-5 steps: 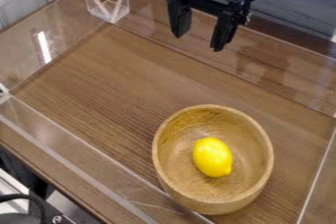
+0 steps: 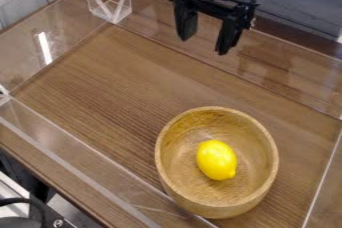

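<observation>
My black gripper (image 2: 207,27) is raised over the back middle of the wooden surface, its two dark finger assemblies spread apart with nothing visible between them. Toward the front right sits a tan round bowl (image 2: 179,160) holding a yellow oval object (image 2: 217,160), possibly a lemon, well away from the gripper.
A clear plastic holder (image 2: 110,5) stands at the back left. The middle and left of the wooden surface (image 2: 107,97) are bare. Transparent edging runs along the sides, and a black cable lies at the lower left corner.
The gripper has shifted slightly over the last second, staying at the back of the surface. The bowl and yellow object look unmoved.
</observation>
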